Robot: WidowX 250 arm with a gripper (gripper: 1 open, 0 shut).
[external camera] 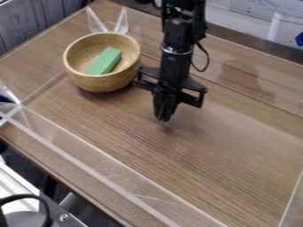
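Note:
My black gripper (165,110) hangs low over the wooden table (178,168) near its middle, pointing down, with its fingers shut; nothing shows between them. Just to its left is a tan bowl (90,82) with a green block (105,60) lying inside it.
The table is clear in front of and to the right of my gripper. Clear plastic panels run along the left side and near the right front corner. Cables and hardware sit at the lower left, off the table's edge. A white wall edge borders the back right.

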